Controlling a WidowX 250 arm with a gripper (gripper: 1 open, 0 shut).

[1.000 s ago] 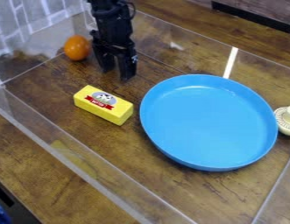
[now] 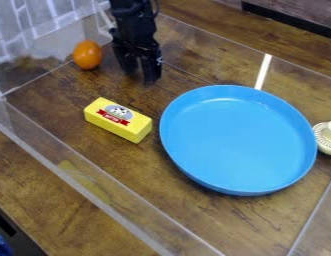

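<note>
My black gripper [image 2: 137,61] is at the top centre-left, pointing down over the wooden surface, just right of an orange fruit [image 2: 86,55]. Its fingers are dark and apart. Below it lie a yellow box [image 2: 117,119] with a printed label and a large blue plate [image 2: 237,139] on the right.
A pale round object [image 2: 325,136] sits at the right edge, beside the plate. A thin white strip [image 2: 263,70] lies above the plate. Clear tray-like walls run along the left. The wood between box and gripper is clear.
My gripper has moved slightly up and back in the view. The fruit, box and plate have not moved.
</note>
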